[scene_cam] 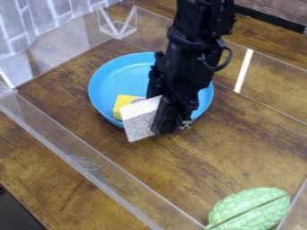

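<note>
The black gripper (166, 103) is shut on a white speckled block (140, 119), held at the front edge of a blue plate (108, 79). A yellow box (122, 103) sits on the plate, partly hidden behind the block and gripper. The arm covers much of the plate's right half.
A green striped melon-like object (247, 207) lies at the lower right. Clear plastic walls edge the wooden surface (60, 157). A white and grey cloth (30, 27) is at the upper left. The wood at the lower middle is clear.
</note>
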